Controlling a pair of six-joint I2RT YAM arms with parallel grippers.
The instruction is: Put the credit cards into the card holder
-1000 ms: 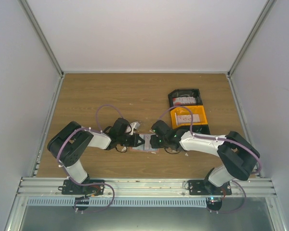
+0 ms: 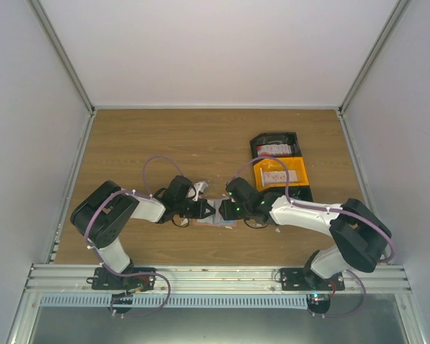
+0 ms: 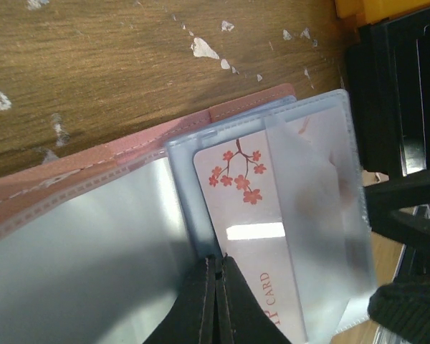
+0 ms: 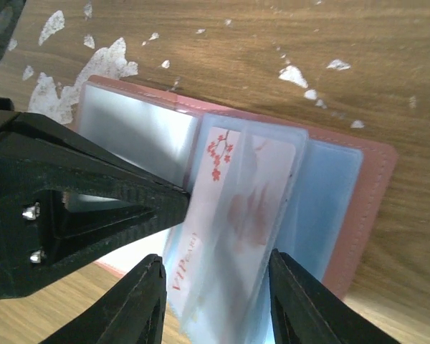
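The pink-edged card holder [image 4: 369, 201] lies open on the table between my grippers, with clear plastic sleeves. A white card with red blossom [image 3: 244, 236] [image 4: 215, 201] sits inside a clear sleeve. My left gripper [image 2: 203, 208] is shut, its tips at that sleeve's left edge in the left wrist view, nothing visible between them. My right gripper [image 2: 229, 211] stands open over the holder, its fingertips either side of the card sleeve in the right wrist view.
A black and yellow sorter [image 2: 299, 166] with cards in its compartments stands to the right, behind my right arm. The back and left of the wooden table [image 2: 165, 136] are clear.
My right gripper and arm have shifted very slightly over the last second; the left gripper has stayed in place.
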